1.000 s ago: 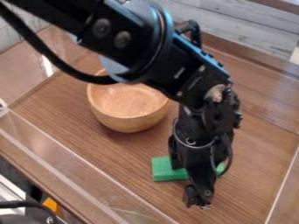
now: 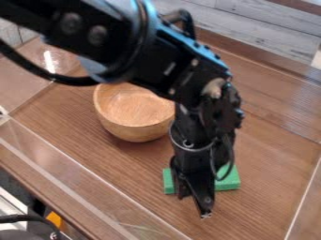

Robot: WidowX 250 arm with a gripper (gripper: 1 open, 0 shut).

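Observation:
My black gripper (image 2: pixel 200 197) is lowered over a green flat block (image 2: pixel 224 182) on the wooden table, its fingertips at the block's near side and covering part of it. The fingers are shut; nothing is between them. A wooden bowl (image 2: pixel 126 117) stands behind and to the left of the gripper, partly hidden by the arm.
Clear panels edge the table (image 2: pixel 269 141) at the near left and far right. Bare tabletop lies right of the gripper. A white plank wall (image 2: pixel 269 37) stands at the back. Dark and yellow items lie beyond the lower-left edge.
The gripper and arm have moved left and slightly up in the view, uncovering more of the block's right end. The gripper's fingers closed but missed the green block, which is still lying on the table. The bowl stays where it was.

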